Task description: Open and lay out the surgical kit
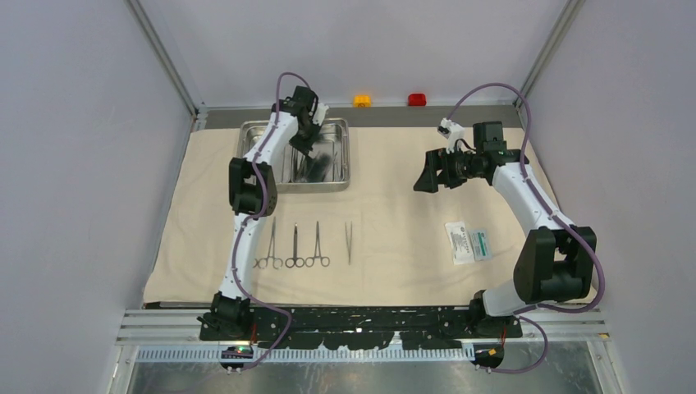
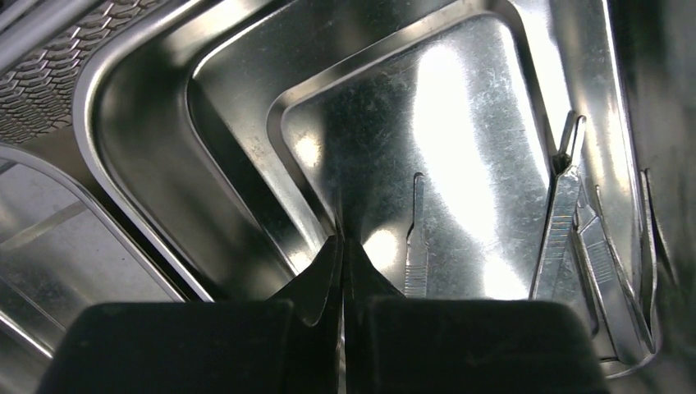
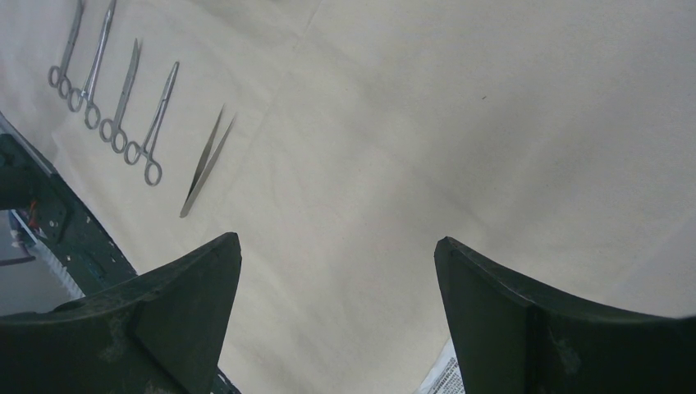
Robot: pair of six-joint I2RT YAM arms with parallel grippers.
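In the top view the metal tray (image 1: 345, 156) lies at the back left of the cloth, under my left gripper (image 1: 307, 153). The left wrist view shows this gripper shut, its tips over the tray floor and nothing clear between them. A scalpel handle (image 2: 417, 246) lies just right of the tips; more handles and thin tools (image 2: 561, 213) crowd the right side. Scissors-like tools (image 1: 318, 246) form a row on the cloth beside tweezers (image 1: 349, 244). My right gripper (image 1: 427, 185) hangs open and empty over bare cloth, its fingers (image 3: 176, 304) wide apart.
A white packet (image 1: 460, 243) and a teal packet (image 1: 481, 245) lie at the front right. Yellow (image 1: 362, 101) and red (image 1: 417, 99) blocks stand beyond the cloth's back edge. Mid-cloth is clear. Metal mesh (image 2: 61, 78) borders the tray in the left wrist view.
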